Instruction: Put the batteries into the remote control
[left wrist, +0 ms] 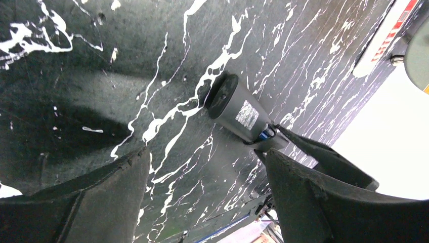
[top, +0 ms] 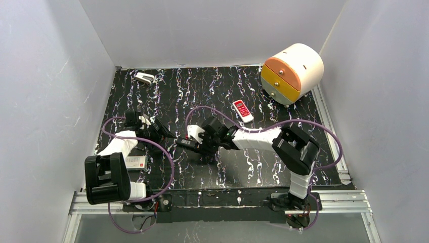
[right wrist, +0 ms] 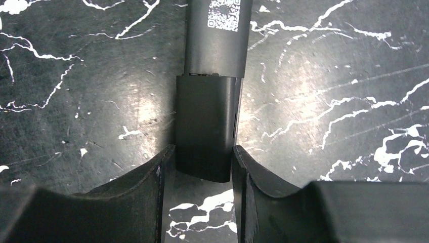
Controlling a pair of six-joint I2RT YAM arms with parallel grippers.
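The black remote [top: 186, 144] lies face down near the middle of the marble table. In the right wrist view its body [right wrist: 215, 35] carries a QR label, and the battery cover [right wrist: 202, 124] sits at its near end, with a narrow strip showing along its right side. My right gripper is part open, its fingertips at the cover's near end. In the left wrist view something blue shows in the remote beside the right fingers. My left gripper hovers to the left of the remote, open, with nothing between its fingers.
A red-and-white calculator-like device [top: 242, 110] and a drawer cabinet [top: 293, 71] stand back right. A small white object [top: 144, 78] lies back left; a pale box [top: 135, 163] is partly under the left arm. The back middle is clear.
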